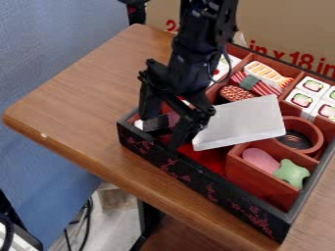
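Observation:
My black gripper [170, 116] is low over the left end of a dark box [225, 198] with red compartments, its fingers dipping inside the near-left part; whether they hold anything is unclear. A white card-like piece [238, 122] lies tilted just right of the gripper. Round and square red compartments hold a pink oval piece [260, 159], a green piece [292, 173], striped items [262, 80] and white patterned blocks [311, 90].
The box sits on a wooden table [78, 98], which is clear to the left. A cardboard box [288, 29] stands behind. Cables hang below the table's near edge.

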